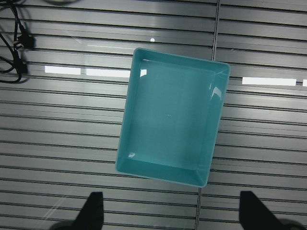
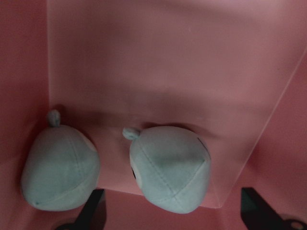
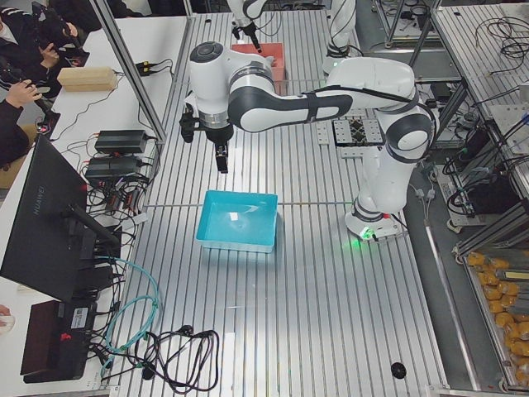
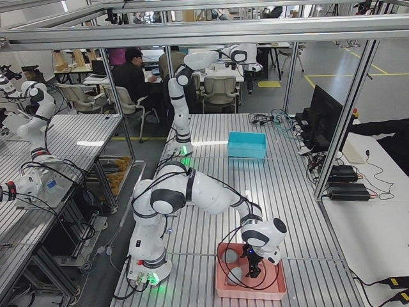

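An empty teal bin (image 1: 170, 117) lies on the slatted table beneath my left gripper, whose two fingers stand wide apart with nothing between them; in the camera left view that arm hangs above and behind the bin. My right gripper is open, low over a pink bin (image 2: 168, 57) at the table's other end. Inside that bin are two pale mint plush toys (image 2: 60, 170) (image 2: 170, 167) with small stalks, one behind the other along the left side, the rear one toward the back wall.
Black cables (image 3: 186, 360) and a teal cable lie at the table's edge by a monitor (image 3: 45, 219). A frame post (image 4: 342, 128) rises beside the table. Bare slatted table surrounds the teal bin.
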